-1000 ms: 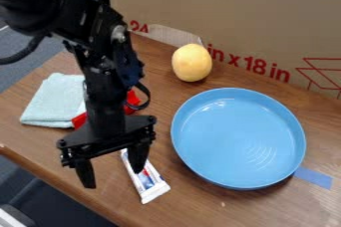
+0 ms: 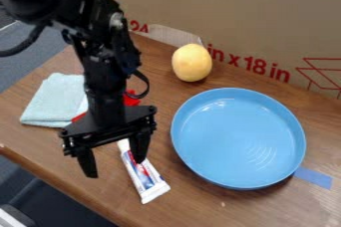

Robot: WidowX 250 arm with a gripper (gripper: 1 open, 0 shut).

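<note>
My black gripper hangs low over the wooden table at left of centre, its fingers spread open with no object seen between them. A white toothpaste tube with red and blue print lies just below and right of it, its upper end partly behind the gripper. A red object is mostly hidden behind the arm. A light blue plate rests to the right, and a yellow potato-like object sits behind it.
A folded pale cloth lies at the left. A cardboard box walls the back, and blue tape is stuck at the right. The table's near-left edge drops to a dark area.
The gripper has shifted slightly up and to the right over the last moments. The objects on the table have not visibly moved.
</note>
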